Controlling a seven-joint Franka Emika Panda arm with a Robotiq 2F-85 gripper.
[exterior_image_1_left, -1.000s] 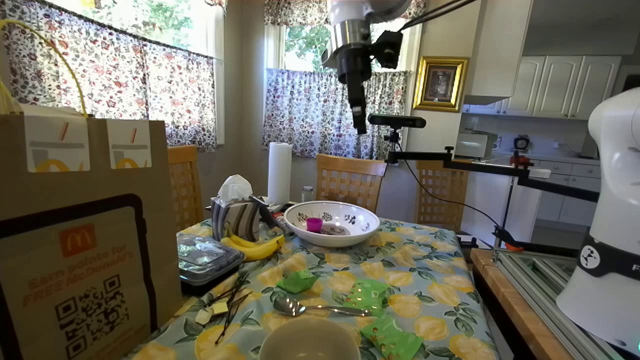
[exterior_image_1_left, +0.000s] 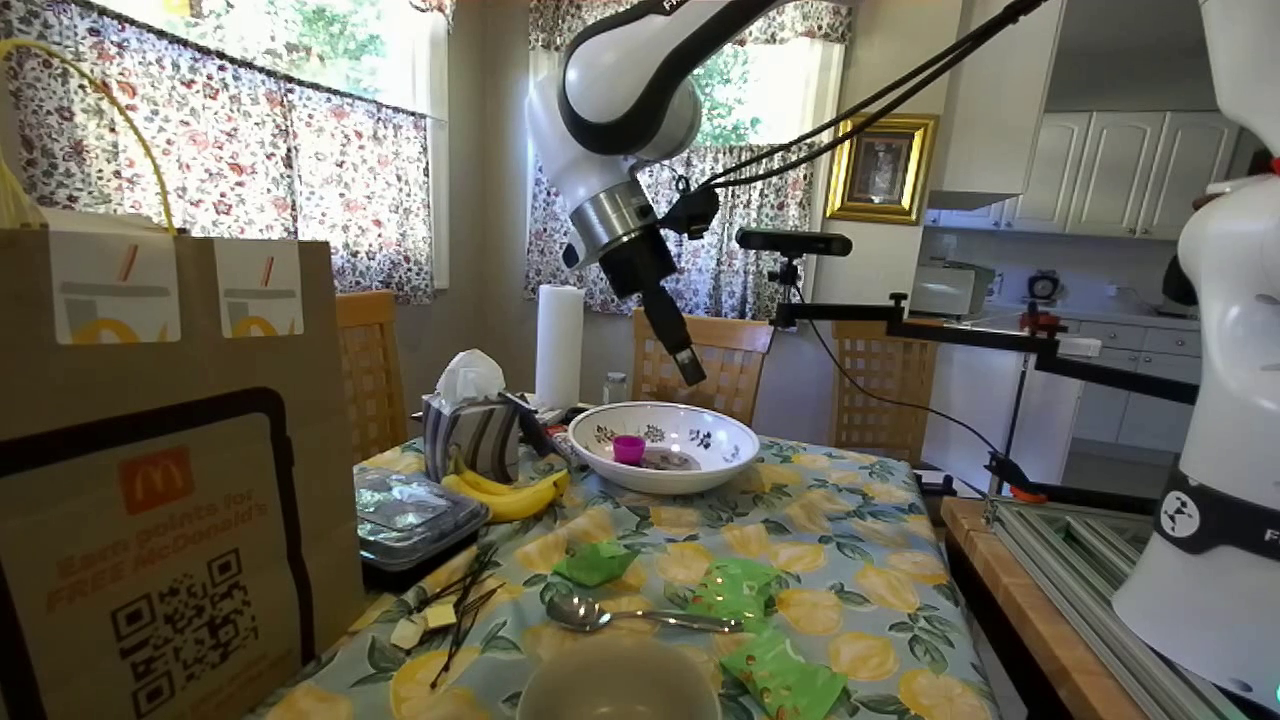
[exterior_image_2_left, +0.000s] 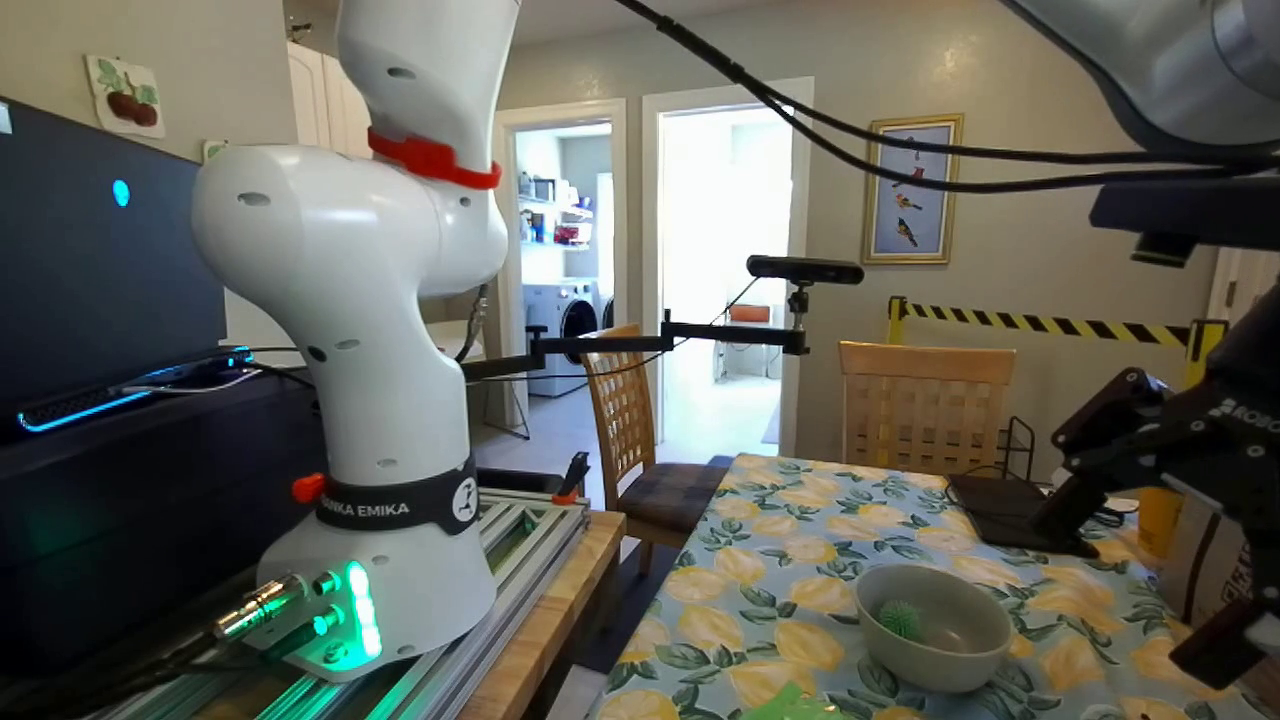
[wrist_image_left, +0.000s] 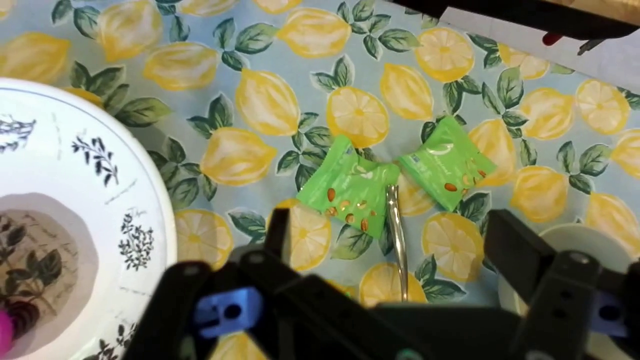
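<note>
My gripper is open, with nothing held between its widely parted fingers. In exterior view 1 it hangs tilted in the air above the large white patterned bowl (exterior_image_1_left: 672, 480), which holds a small magenta cup (exterior_image_1_left: 627, 450). Two green nut packets (wrist_image_left: 354, 186) lie on the table in the wrist view, the handle of a metal spoon (wrist_image_left: 397, 240) beside them; exterior view 1 shows a third green packet (exterior_image_1_left: 596, 562). A smaller pale bowl (exterior_image_2_left: 936, 624) has a spiky green ball (exterior_image_2_left: 900, 619) inside.
Bananas (exterior_image_1_left: 510, 494), a striped tissue box (exterior_image_1_left: 471, 434), a clear-lidded container (exterior_image_1_left: 414, 516) and a paper towel roll (exterior_image_1_left: 559, 348) crowd the table's left side. A tall McDonald's bag (exterior_image_1_left: 180, 480) stands in front. The right stretch of tablecloth (exterior_image_1_left: 876, 516) is free.
My gripper has come down and slightly left, and now tilts, in exterior view 1. The objects on the table stand where they were.
</note>
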